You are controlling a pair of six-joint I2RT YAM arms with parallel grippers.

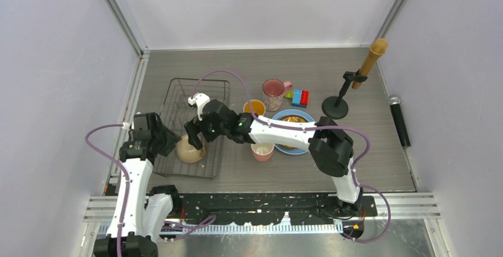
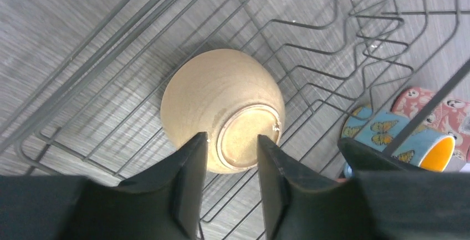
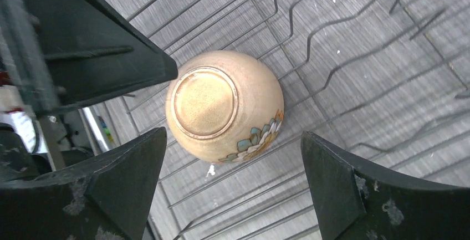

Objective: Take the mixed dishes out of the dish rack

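Note:
A beige bowl (image 1: 191,153) (image 2: 216,96) (image 3: 238,101) with a floral band lies bottom up or tipped in the wire dish rack (image 1: 178,168). My left gripper (image 1: 173,141) is over the bowl, fingers part open with nothing held; the bowl shows below and between them. My right gripper (image 1: 193,132) stands open above the bowl from the right, nothing between its fingers.
Right of the rack stand an orange-lined cup (image 1: 254,104), pink mug (image 1: 273,91), pink cup (image 1: 261,153) and blue plate (image 1: 305,150). Toy bricks (image 1: 299,97) and a black stand (image 1: 336,107) are farther right.

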